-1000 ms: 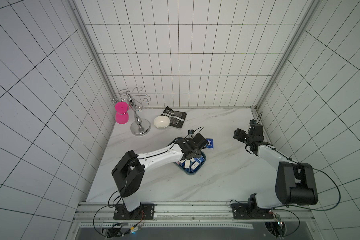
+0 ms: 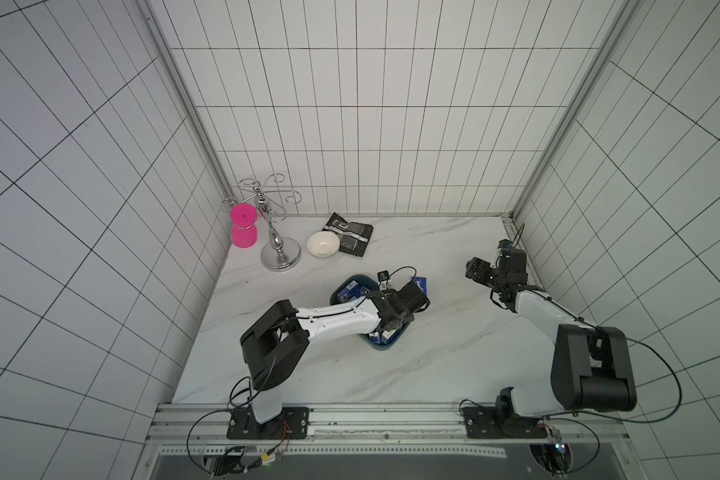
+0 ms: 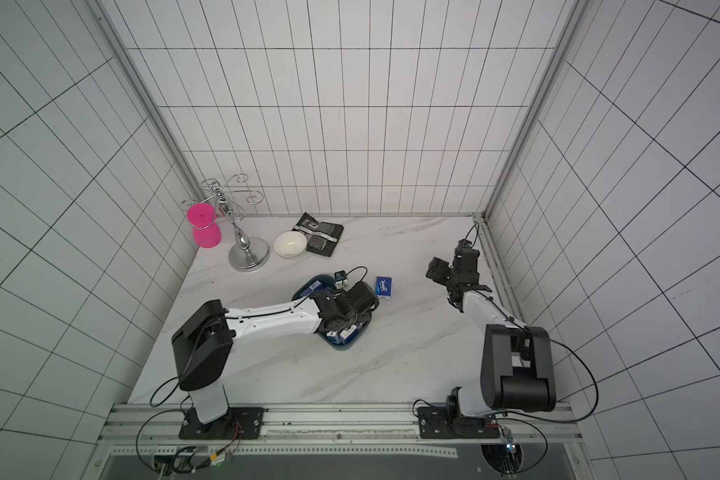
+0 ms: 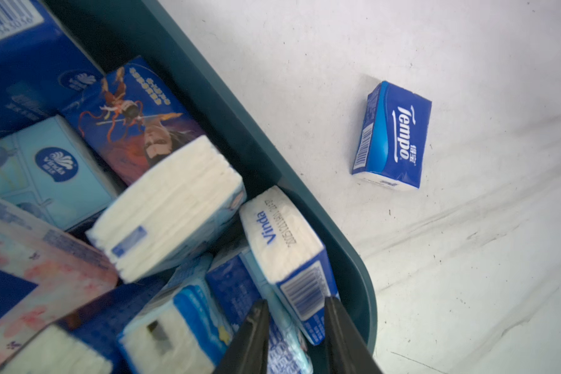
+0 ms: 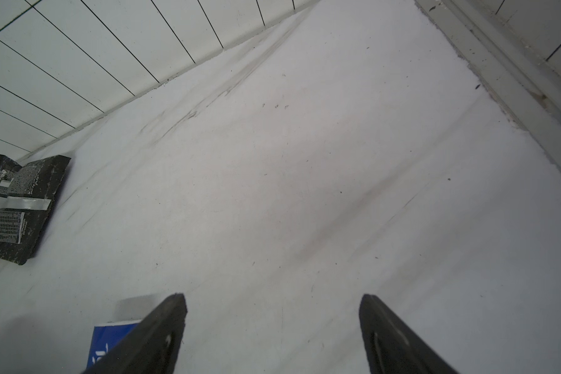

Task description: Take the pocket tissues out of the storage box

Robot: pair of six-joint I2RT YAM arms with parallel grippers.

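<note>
The dark teal storage box (image 4: 255, 140) fills the lower left of the left wrist view, packed with several pocket tissue packs. My left gripper points down over its near right corner. Its fingers stand partly open, with the blue-and-white barcode end of a Vinda pack (image 4: 277, 230) showing in the gap; contact cannot be made out. Outside the box, a blue Tempo pack (image 4: 405, 134) lies on the table; the top right view shows this Tempo pack (image 3: 383, 287) too. Far to the right, my right gripper is open and empty above bare table.
A white bowl (image 3: 290, 244), a black packet (image 3: 318, 234) and a chrome stand (image 3: 249, 253) with a pink cup (image 3: 205, 228) occupy the back left. Between the Tempo pack and the right arm (image 3: 477, 308) the table is clear.
The left arm has shifted right and toward the table's front, covering more of the box's near end. The Tempo pack has stayed put; the right arm has barely moved.
</note>
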